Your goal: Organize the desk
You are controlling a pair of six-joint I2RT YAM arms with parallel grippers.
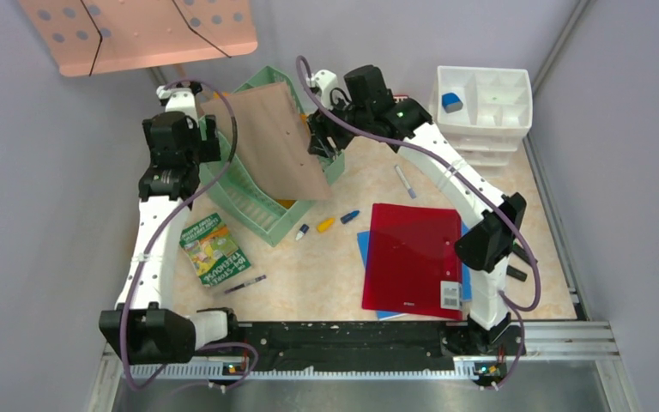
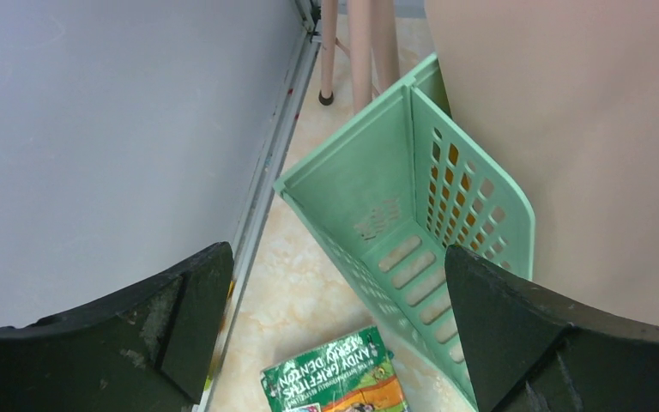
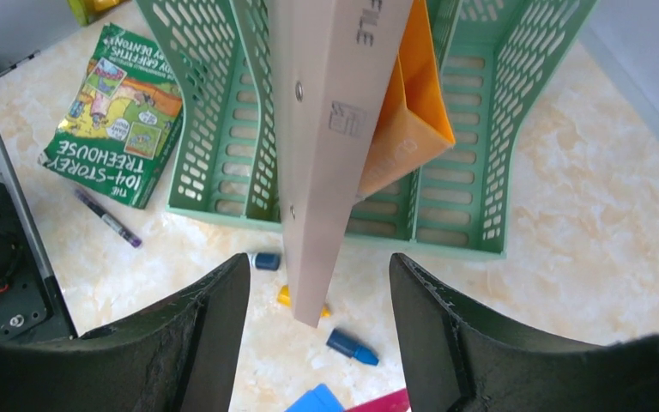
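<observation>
A green file rack stands at the back left of the desk, with a tall brown binder upright in it and an orange folder beside the binder. My right gripper is open just right of the binder; in the right wrist view the binder's edge shows beyond its fingers, not between the pads. At the rack's left side my left gripper hangs open and empty. A green book lies flat left of the rack. On the right, a red folder rests over a blue one.
Blue and yellow crayons lie in front of the rack. One pen is near the book, another at mid-desk. A white drawer unit with a blue block stands back right. A pink board overhangs the back left.
</observation>
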